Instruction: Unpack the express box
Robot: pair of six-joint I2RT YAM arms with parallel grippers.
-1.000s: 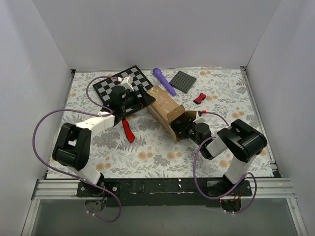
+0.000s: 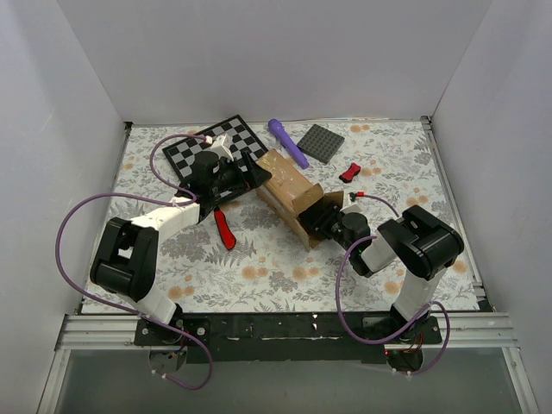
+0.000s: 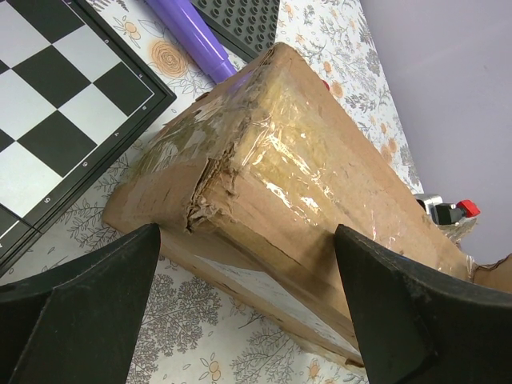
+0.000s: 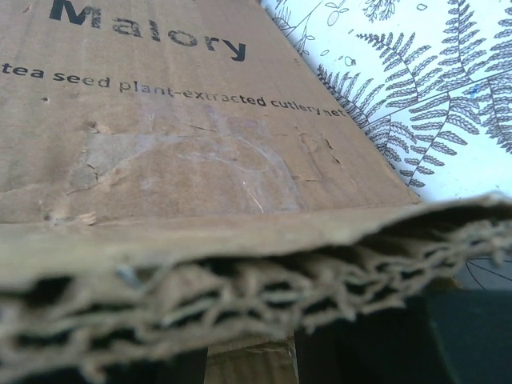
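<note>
A brown, taped cardboard box (image 2: 289,181) lies slanted in the middle of the table, its flaps (image 2: 308,198) spread at the right end. My left gripper (image 2: 260,172) is at the box's far left end. In the left wrist view its fingers (image 3: 416,312) stand apart on either side of the box corner (image 3: 208,192). My right gripper (image 2: 319,217) is at the flapped end, partly hidden there. In the right wrist view, a torn corrugated flap edge (image 4: 240,296) covers much of its fingers (image 4: 376,348), which stand apart. The box's contents are hidden.
A checkered board (image 2: 194,155) lies at the back left, with a red-and-black object (image 2: 225,229) in front. Behind the box are a purple stick (image 2: 287,142) and a dark studded plate (image 2: 320,143). A small red object (image 2: 350,172) lies right. The front middle is clear.
My right gripper has shifted slightly up and left at the box's flapped end, and its arm has swung a little. The left arm and the box look unmoved.
</note>
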